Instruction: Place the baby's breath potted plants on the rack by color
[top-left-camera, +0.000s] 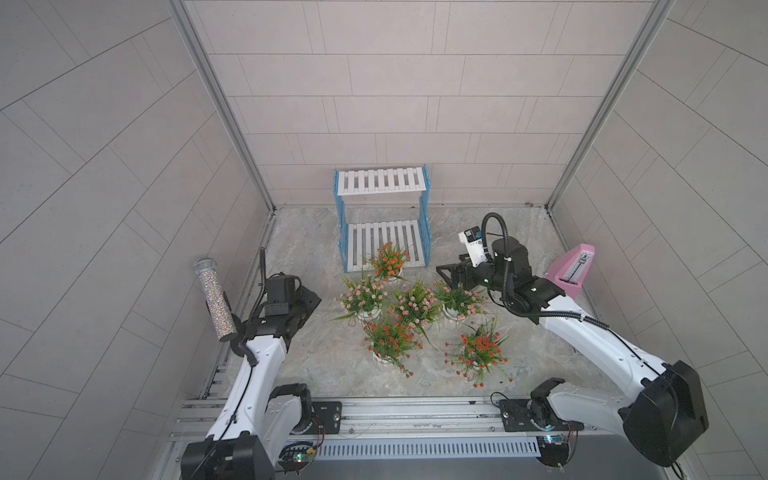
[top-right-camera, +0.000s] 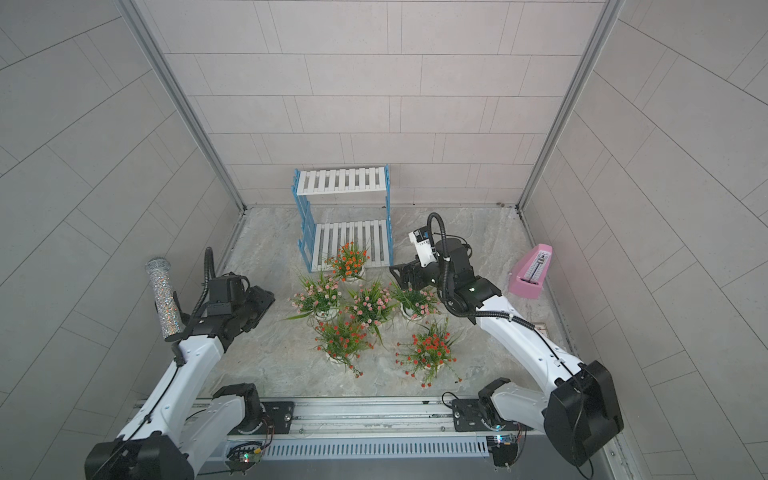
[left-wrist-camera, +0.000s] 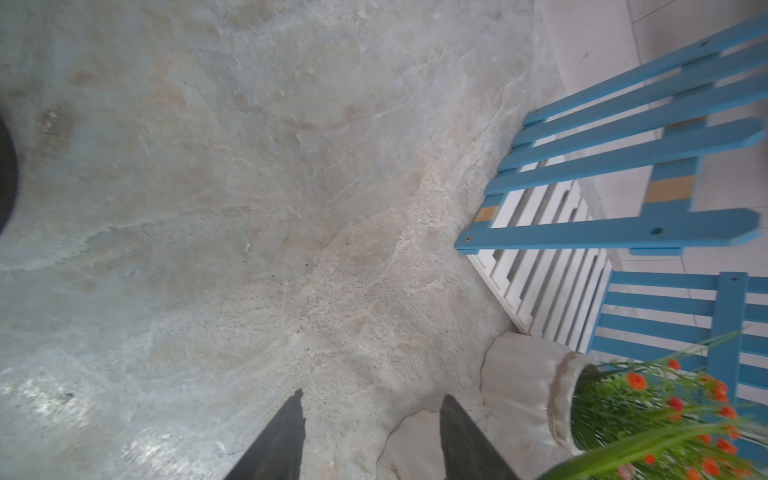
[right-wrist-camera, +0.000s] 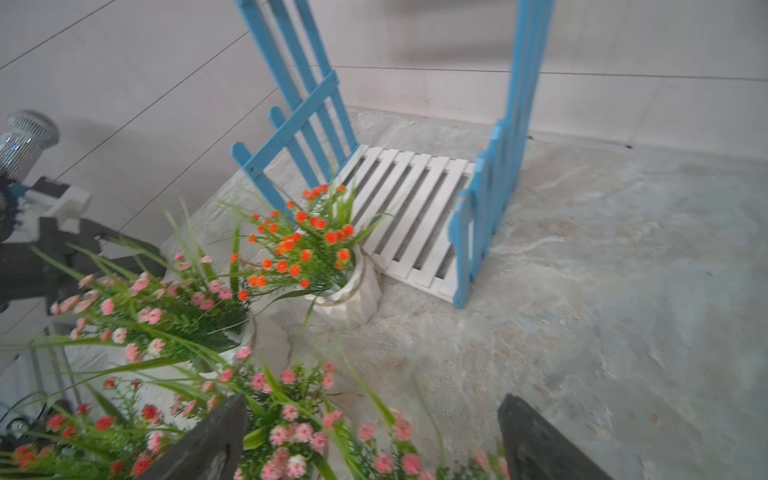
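Note:
Potted baby's breath plants cluster on the marble floor before the blue-and-white two-shelf rack (top-left-camera: 381, 179): an orange one (top-left-camera: 389, 257) at the rack's front, pink ones (top-left-camera: 361, 297) (top-left-camera: 415, 304) (top-left-camera: 458, 300) in a middle row, red ones (top-left-camera: 389, 345) (top-left-camera: 478, 351) nearer the front. My left gripper hangs open over bare floor, left of the plants and rack. My right gripper is open above the right pink plant, facing the rack. Both shelves are empty.
A pink metronome-like object (top-left-camera: 569, 269) stands at the right wall. A cylinder of beads (top-left-camera: 214, 299) on a stand is at the left, beside the left arm. Free floor lies either side of the rack.

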